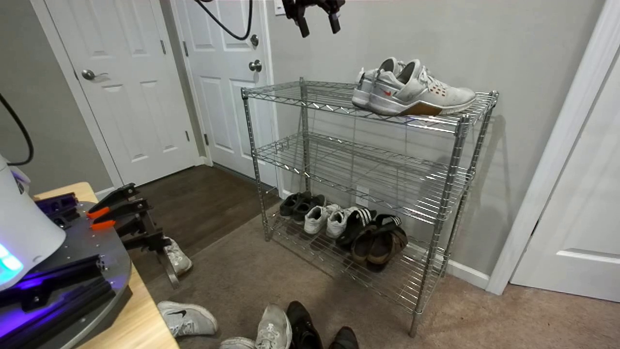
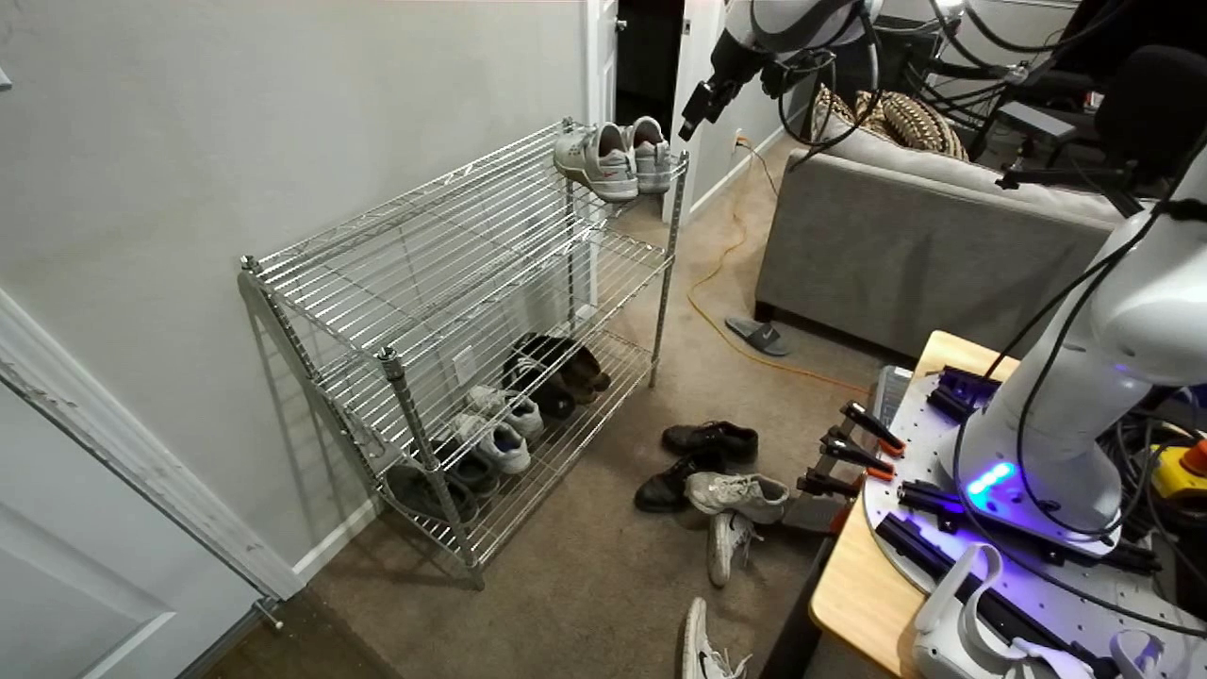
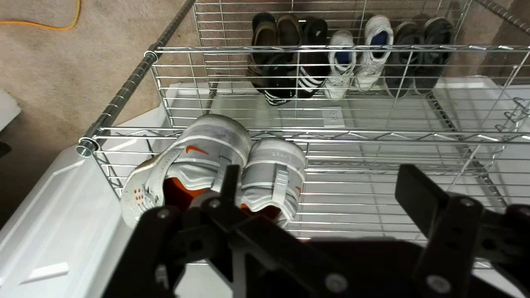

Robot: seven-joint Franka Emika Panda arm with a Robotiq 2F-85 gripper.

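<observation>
Two light grey sneakers [image 1: 413, 93] with orange marks stand side by side at one end of the wire rack's top shelf [image 1: 279, 93]. Above and to the left of them in exterior view 1, my gripper [image 1: 319, 28] hangs open in the air, clear of the rack. In the wrist view the gripper has its dark fingers [image 3: 420, 198] wide apart with nothing held. Its left finger overlaps the nearer sneaker [image 3: 274, 171] in that view, while the other sneaker [image 3: 211, 144] lies farther right. A row of shoes [image 3: 343, 59] sits on the bottom shelf.
The middle shelf [image 1: 360, 163] is bare. Black shoes [image 2: 710, 441] and white sneakers [image 2: 735, 496] lie loose on the carpet between the rack and the wooden table [image 2: 860, 600]. A grey sofa [image 2: 905, 249] and a slide sandal [image 2: 758, 335] are beyond the rack's end.
</observation>
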